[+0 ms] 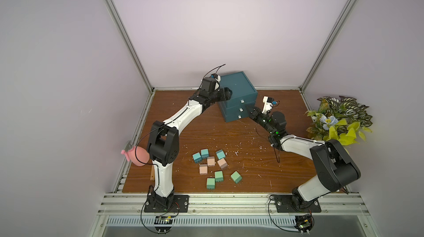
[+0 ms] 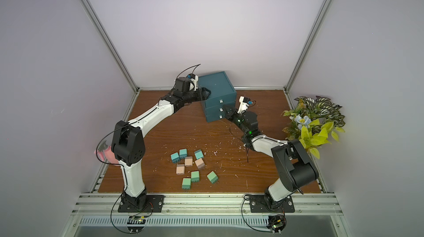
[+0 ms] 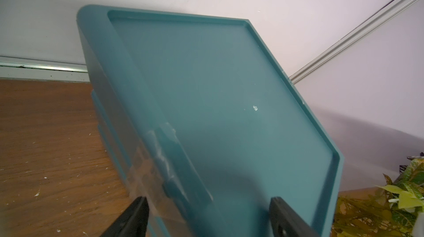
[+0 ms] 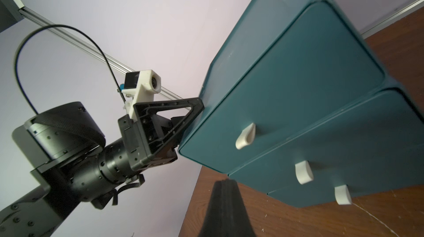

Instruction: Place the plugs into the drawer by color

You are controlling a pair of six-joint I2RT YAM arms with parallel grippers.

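A teal drawer unit (image 1: 238, 82) with small white handles (image 4: 245, 136) on its closed drawer fronts stands at the back centre. My left gripper is part open at the unit's top left front corner, its fingers either side of that corner. My right gripper is shut with nothing visible between its fingers, just in front of the drawer fronts. Loose blue plugs (image 1: 204, 153), pink plugs (image 1: 203, 169) and green plugs (image 1: 210, 183) lie on the front middle of the table.
A leafy plant (image 1: 337, 117) stands at the right edge. A pink object (image 1: 139, 155) is at the left edge. Bare table (image 1: 238, 144) lies between the drawer unit and the plugs.
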